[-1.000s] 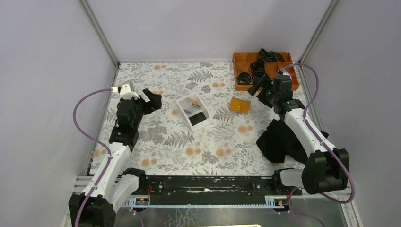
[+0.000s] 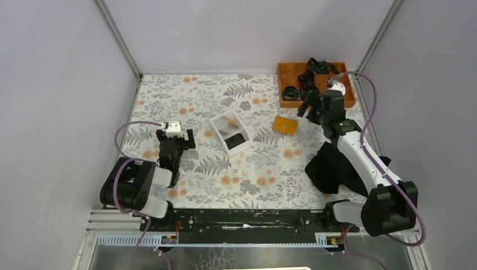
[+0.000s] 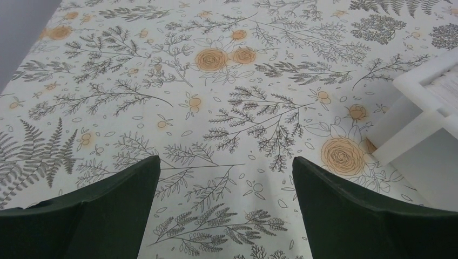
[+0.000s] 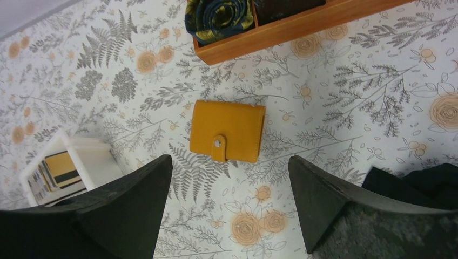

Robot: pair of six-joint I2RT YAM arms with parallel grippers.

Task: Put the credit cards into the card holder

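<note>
A white plastic tray (image 2: pixel 245 144) holding cards (image 4: pixel 61 170) and a dark flat piece (image 2: pixel 235 140) sits mid-table. Right of it lies a closed mustard card holder (image 2: pixel 284 124) with a snap strap, centred in the right wrist view (image 4: pixel 227 129). My left gripper (image 2: pixel 175 139) is low at the table's left, beside the tray, open and empty, with the tray's corner at its right in the wrist view. My right gripper (image 2: pixel 306 107) hangs above and right of the card holder, fingers apart with nothing between.
An orange wooden organizer (image 2: pixel 351 98) with dark rolled items stands at the back right. Black cloth (image 2: pixel 329 169) lies at the front right. The back-left and front middle of the table are clear.
My left gripper has come down and toward the front, turning, with its arm pulled back. My right gripper has shifted only slightly.
</note>
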